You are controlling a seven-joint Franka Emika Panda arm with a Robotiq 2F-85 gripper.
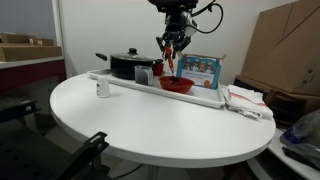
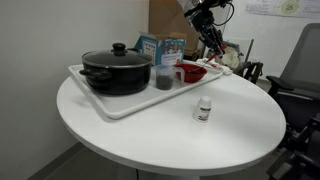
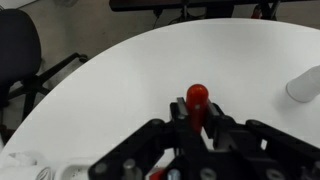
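Observation:
A red-handled utensil (image 3: 197,94) stands between the fingers of my gripper, which is shut on it; its rounded red end points at the wrist camera's far side. In exterior view 1 my gripper (image 1: 168,45) hangs over the red bowl (image 1: 176,85), and the slim red utensil (image 1: 170,60) points down toward it. Whether its lower end touches the bowl, I cannot tell. The red bowl (image 2: 190,73) sits at the tray's far end in exterior view 2, with my gripper (image 2: 213,45) above and beyond it.
On the white tray (image 1: 208,97) stand a black lidded pot (image 1: 132,65), a clear cup (image 1: 143,76) and a picture box (image 1: 200,70). A folded towel (image 1: 248,101) lies right of it. A small white bottle (image 1: 103,87) stands left; the table's front is clear.

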